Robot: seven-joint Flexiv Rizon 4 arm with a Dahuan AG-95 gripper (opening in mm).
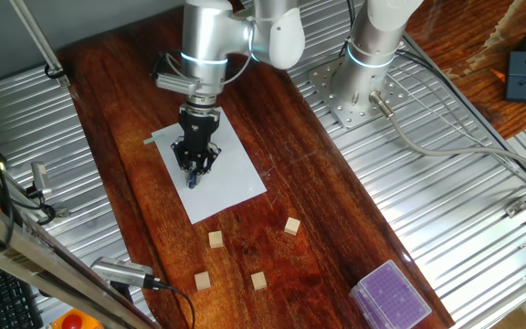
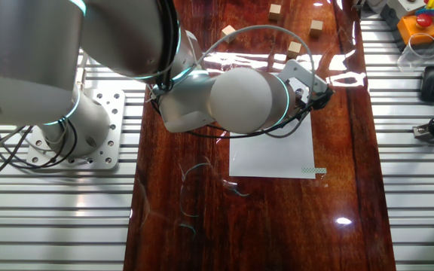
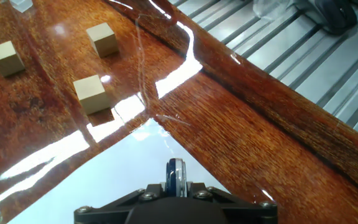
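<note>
A white sheet of paper [image 1: 233, 179] lies on the dark wooden table, held by a pale strip of tape at one corner. Over its left part my gripper [image 1: 193, 171] points down, shut on a slim dark blue pen-like object. In the wrist view this pen [image 3: 176, 178] stands upright between the fingers, its top showing. Whether its lower tip touches the paper cannot be made out. No clear marks show on the visible paper. The arm covers part of the sheet and most of the gripper in exterior view 2.
Several wooden cubes, among them a near one [image 1: 215, 239] and a right one [image 1: 292, 226], sit beyond the paper's lower edge. A purple-topped box [image 1: 394, 297] stands at the table's lower right. Bare wood [image 1: 290, 151] separates the sheet from the robot's base.
</note>
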